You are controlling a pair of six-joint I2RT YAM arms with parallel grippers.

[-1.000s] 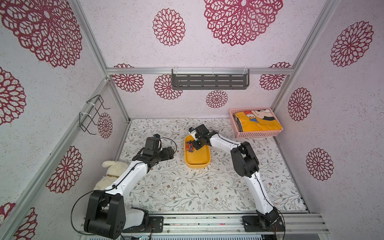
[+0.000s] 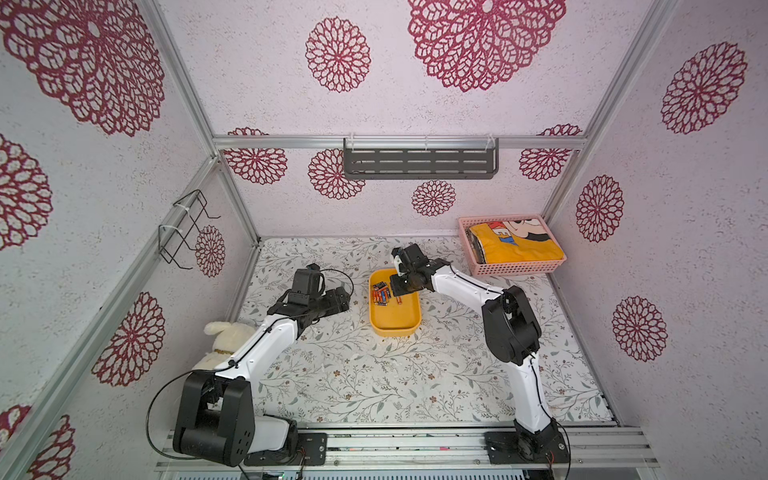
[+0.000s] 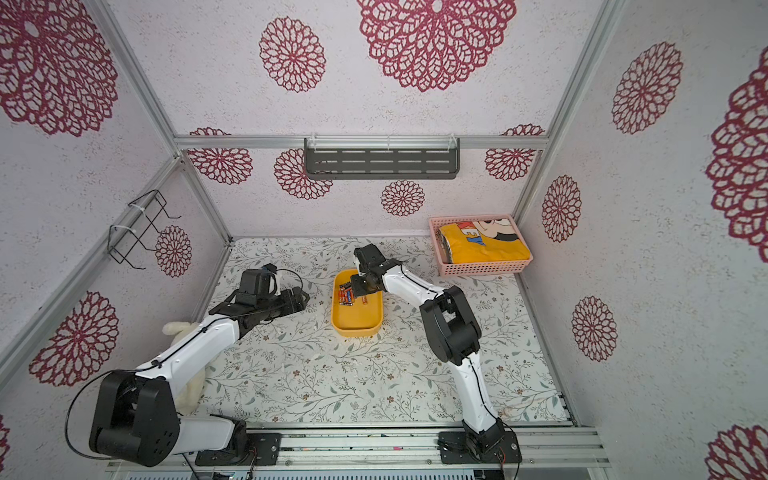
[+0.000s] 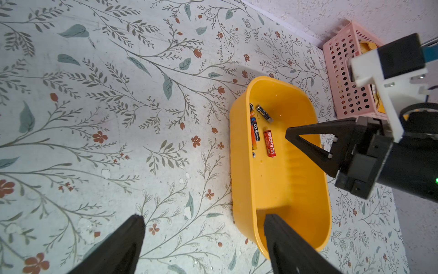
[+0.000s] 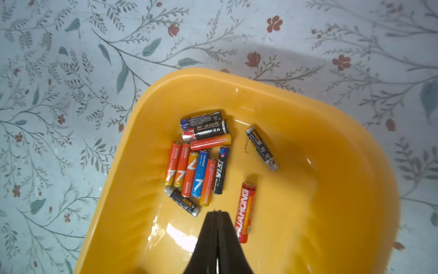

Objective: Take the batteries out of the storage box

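Note:
The yellow storage box (image 4: 292, 201) stands on the table between my arms. In the right wrist view, several batteries, among them a blue battery (image 5: 200, 173), lie clustered at the box's far left. A red HUAHONG battery (image 5: 245, 212) lies apart on the box floor, and a black battery (image 5: 261, 148) rests behind it. My right gripper is shut with nothing between its fingers, above the box and just left of the HUAHONG battery. Away from the box to the left, my left gripper is open and empty over bare tablecloth.
A pink basket (image 2: 512, 269) with yellow cloth stands at the back right. A grey rack (image 2: 420, 164) hangs on the back wall, and a white plush toy (image 2: 228, 340) sits at the left edge. The tablecloth in front of the box is free.
My right gripper has risen and moved right. Just now its fingers closed to the left of the red HUAHONG battery and missed it.

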